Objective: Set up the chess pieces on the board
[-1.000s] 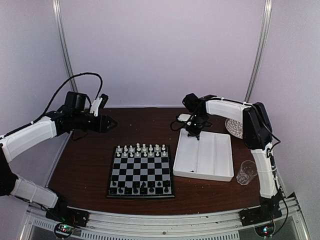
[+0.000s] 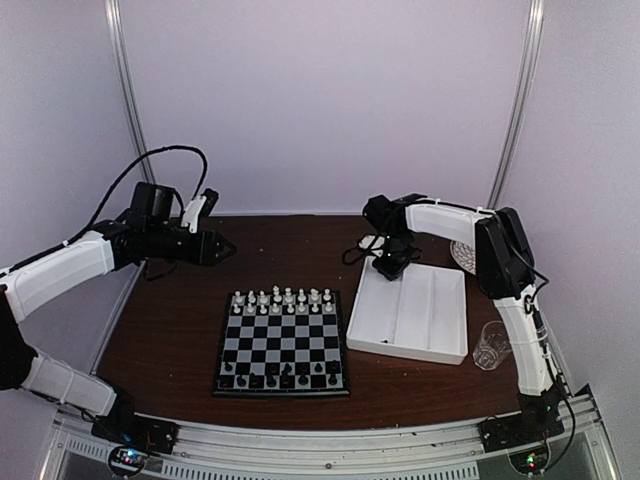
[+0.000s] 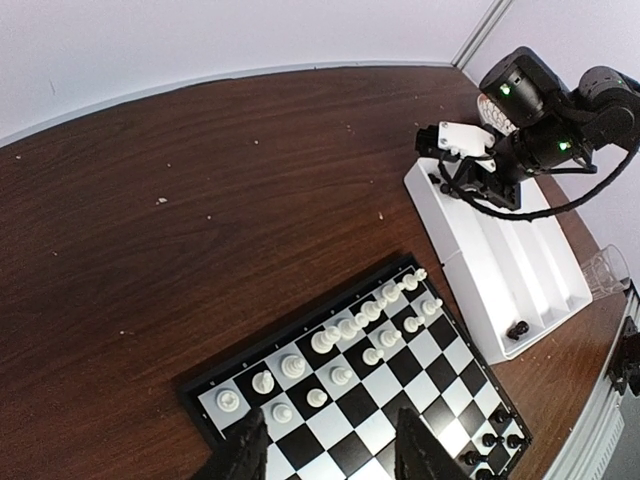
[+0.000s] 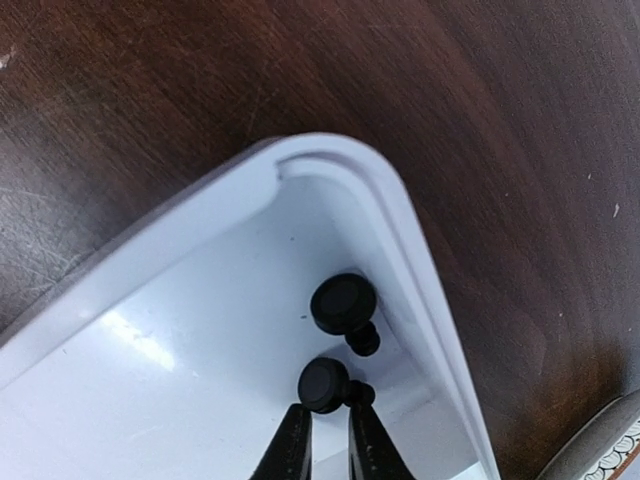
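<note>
The chessboard [image 2: 283, 345] lies on the table with white pieces [image 2: 282, 300] filling the far rows. Black pieces [image 2: 287, 378] stand along its near side. In the white tray [image 2: 447, 353], two black pawns lie on their sides in a corner: one [image 4: 343, 304] by the wall, the other [image 4: 323, 385] at my right gripper's fingertips. The right gripper is partly open, its fingers pointing at that second pawn; whether they touch it is unclear. My left gripper is open and empty, held above the table's left side [image 2: 230, 248].
Another black piece [image 3: 517, 329] lies at the tray's near end. A clear glass [image 2: 491, 346] stands right of the tray, and a patterned round item [image 2: 463, 256] sits behind it. Table space left of the board is clear.
The right arm has shifted a little to the left and its gripper appears lower over the tray's far left corner. The left arm and the board look unchanged.
</note>
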